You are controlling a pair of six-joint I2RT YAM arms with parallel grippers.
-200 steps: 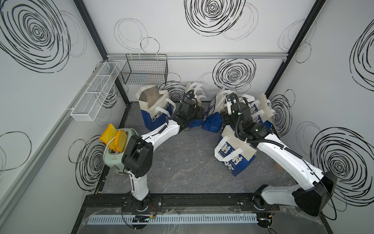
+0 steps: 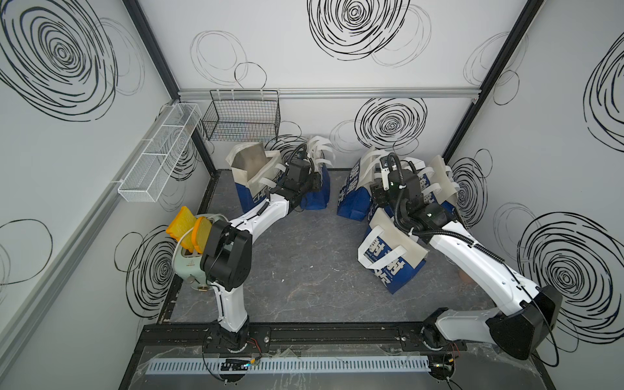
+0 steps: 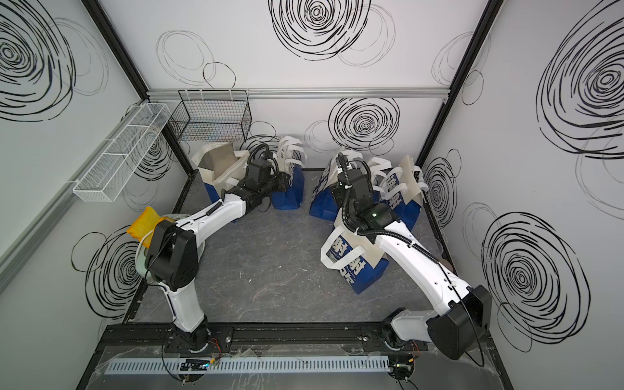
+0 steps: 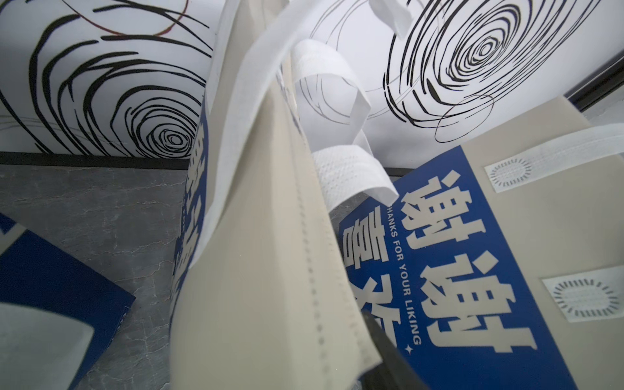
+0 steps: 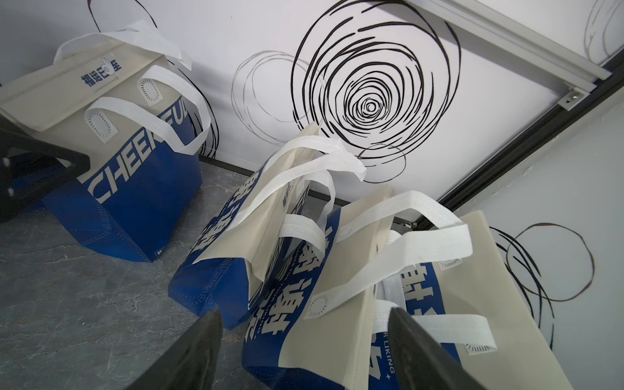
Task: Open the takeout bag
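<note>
A blue-and-beige takeout bag [image 2: 316, 191] with white handles stands near the back wall, its top folded over in the right wrist view. My left gripper [image 2: 316, 182] is at the bag's near side. In the left wrist view the bag's beige side [image 4: 260, 292] fills the middle and covers most of the fingers; one dark finger [image 4: 393, 364] shows beside its lower corner. Whether it pinches the material I cannot tell. My right gripper is open, its dark fingers [image 5: 185, 351] apart, in front of a cluster of bags [image 5: 312, 312].
Left of the bag stands an open-topped takeout bag [image 2: 250, 198]. Another bag [image 2: 397, 269] lies tilted at the front right. A pale green container [image 2: 188, 266] with yellow items sits at left. Wire baskets [image 2: 241, 120] hang on the walls. The middle floor is clear.
My left gripper has shifted left, towards the open-topped bag, and the bag at it has moved left too, widening the gap to the right-hand cluster. The right arm is almost still.
</note>
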